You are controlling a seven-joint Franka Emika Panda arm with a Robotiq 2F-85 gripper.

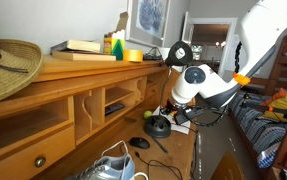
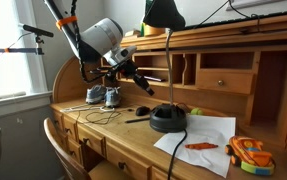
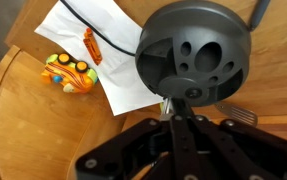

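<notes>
My gripper is shut, with nothing visible between its fingers. In exterior view 2 the gripper [image 2: 146,86] points down and to the right, above the desk and left of the lamp's stem. A desk lamp stands there, with a dark round base [image 2: 167,118], a pale stem [image 2: 169,70] and a dark shade [image 2: 164,14]. A dark round lamp part [image 3: 195,55] with several holes fills the upper middle of the wrist view, just beyond my fingertips. Whether they touch it, I cannot tell.
White paper [image 2: 208,132] carries a small orange-red object [image 2: 201,146]; a colourful toy [image 2: 249,155] sits beside it. Grey shoes [image 2: 103,95] and a black mouse [image 2: 142,111] lie on the other side of the lamp. A cable crosses the desk. Drawers and shelves line the back.
</notes>
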